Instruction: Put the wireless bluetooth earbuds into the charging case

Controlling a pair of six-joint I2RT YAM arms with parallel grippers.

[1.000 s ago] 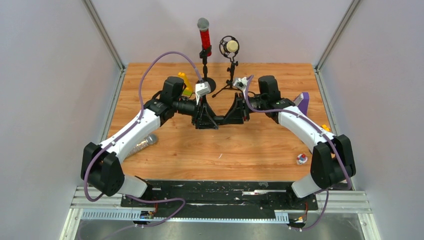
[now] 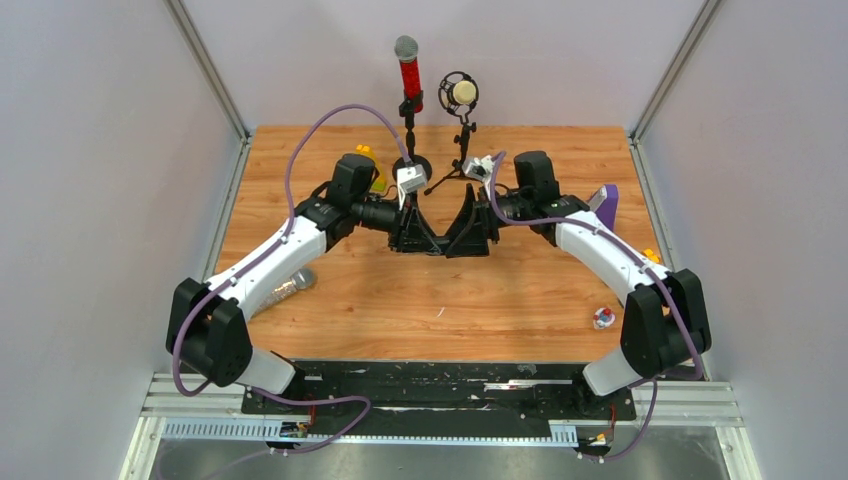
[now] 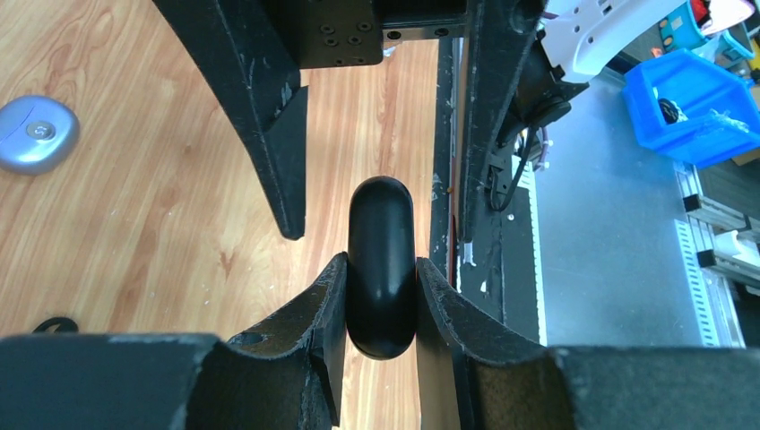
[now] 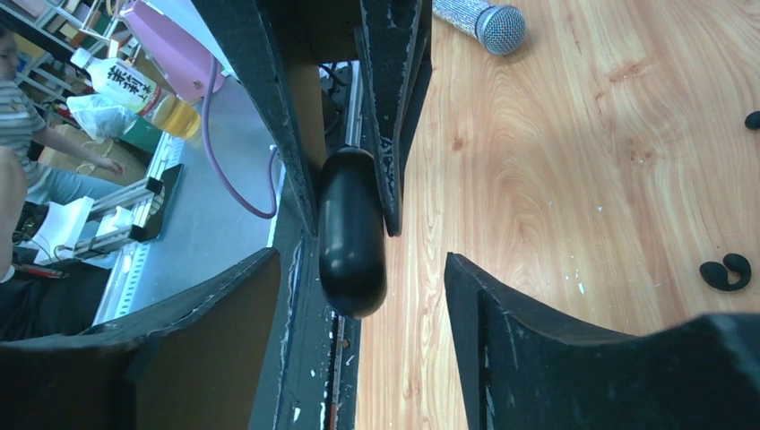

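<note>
The black charging case (image 3: 381, 215), a smooth rounded capsule seen edge-on, is clamped in my left gripper, its fingertips pressed on both sides. My right gripper faces it with fingers spread, clear of the case on either side. Over in the right wrist view, a curved black earbud (image 4: 726, 271) lies on the table, and part of a second black earbud (image 4: 753, 120) shows at the right edge. A dark piece (image 3: 56, 324) at the lower left of the left wrist view looks like an earbud. From above, the arms cover the earbuds.
A red microphone (image 2: 411, 75) and a round-mount microphone (image 2: 460, 95) stand at the back. A silver-headed microphone (image 2: 290, 288) lies front left. A purple object (image 2: 604, 203) and a small round item (image 2: 603, 318) are at right. The front middle is bare wood.
The left gripper has shifted slightly to the right toward the other arm. My right gripper's fingers have spread apart; the right arm has stayed nearly still.
</note>
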